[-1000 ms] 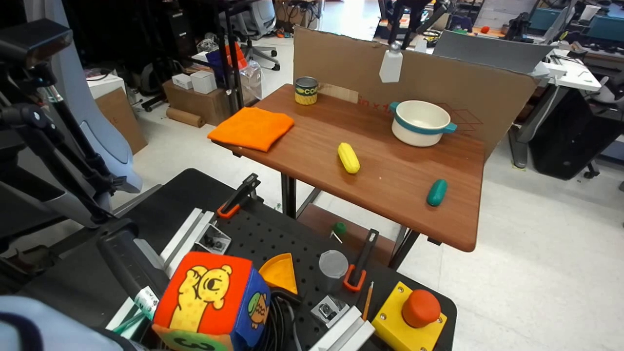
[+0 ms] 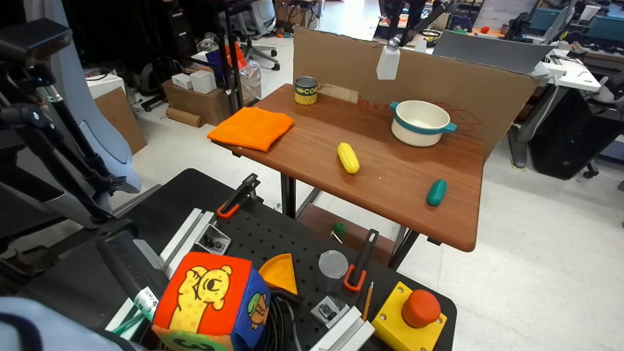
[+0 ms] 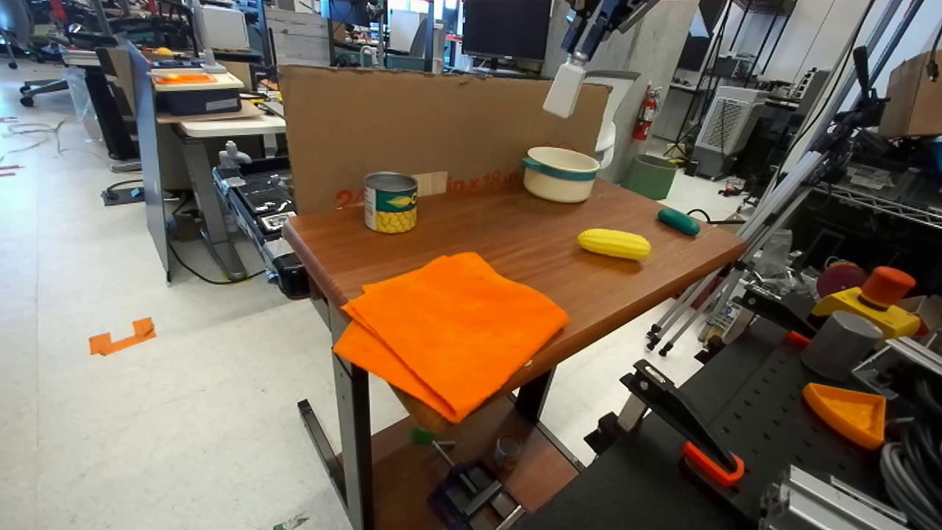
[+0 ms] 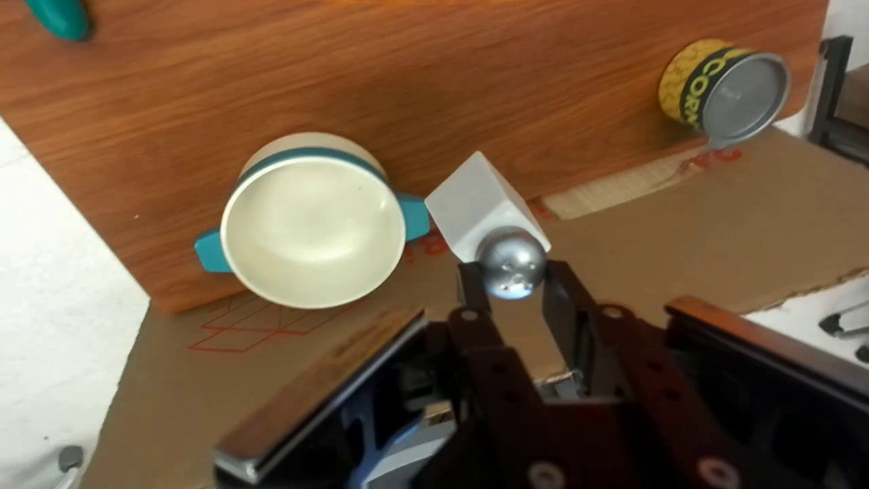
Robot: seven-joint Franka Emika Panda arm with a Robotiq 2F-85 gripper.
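Note:
My gripper is shut on the silver round top of a white salt shaker (image 4: 476, 205). In exterior view 1 the shaker (image 2: 388, 63) hangs in the air in front of the cardboard, higher than the tabletop. Exterior view 2 shows the shaker (image 3: 564, 89) slightly tilted, above the level of the pot. A cream pot (image 4: 313, 228) with teal handles stands on the table, its inside empty; the shaker appears beside its right handle in the wrist view.
On the brown table (image 2: 386, 169) are a corn can (image 2: 305, 91), a folded orange cloth (image 2: 251, 128), a yellow corn cob (image 2: 348, 158) and a green oblong thing (image 2: 436, 192). Cardboard (image 3: 397, 124) stands along the back edge. Bare tabletop lies between the can and pot.
In exterior view 1 the gripper and shaker have shifted slightly left and up. The things on the table have not moved.

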